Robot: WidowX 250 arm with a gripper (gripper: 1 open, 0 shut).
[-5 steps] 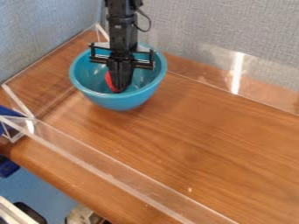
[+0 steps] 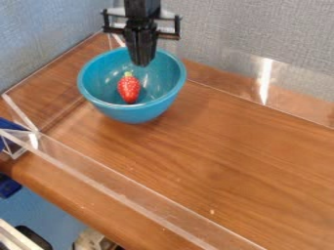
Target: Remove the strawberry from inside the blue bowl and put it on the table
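The strawberry [image 2: 128,88], red with a pale top, rests inside the blue bowl [image 2: 146,109], near its middle. Above the bowl's back part hangs the black gripper [image 2: 141,61], its fingers pointing down. A gap shows between the gripper and the strawberry, so the two are apart. The fingertips are small and dark here, and whether they stand apart or together is unclear. No fruit is visible at the fingertips.
Bare wooden table [image 2: 222,161] stretches to the right and front of the bowl. Clear plastic edging runs along the table's left and back sides. Grey textured walls [image 2: 248,34] rise behind. A blue object [image 2: 11,137] lies beyond the left edge.
Up out of the bowl the gripper has risen, uncovering the strawberry. The strawberry is still in the bowl, and the bowl has not moved.
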